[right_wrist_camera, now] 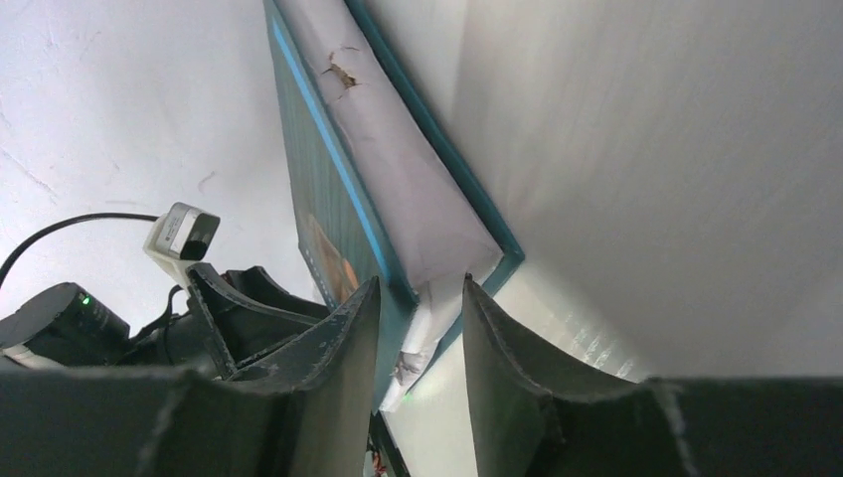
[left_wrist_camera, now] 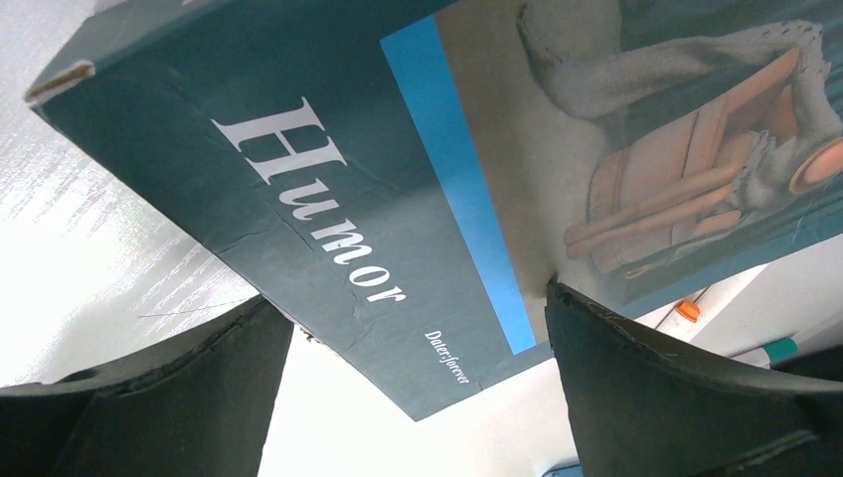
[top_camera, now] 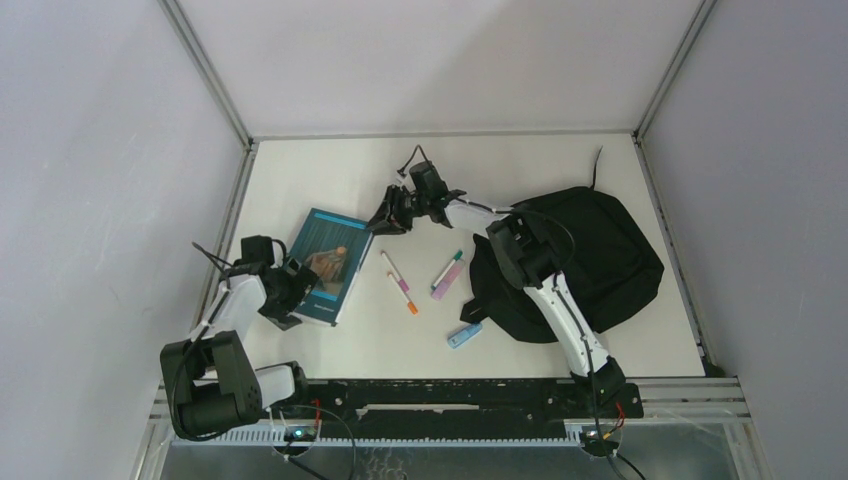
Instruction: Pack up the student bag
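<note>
A thick dark teal book titled "Humor" lies at an angle on the left of the table. My left gripper stands open at its lower left side; in the left wrist view the lower part of the cover shows between and beyond the spread fingers. At the book's upper right corner is my right gripper, also open. The right wrist view shows a corner of the book and its pale page edge between those fingers; whether they touch it, I cannot tell. The black bag lies flat on the right.
Several pens lie mid-table: one orange-ended, one purple-ended, one green-capped, with a purple marker beside it. A light blue item lies by the bag's lower left. My right forearm crosses the bag.
</note>
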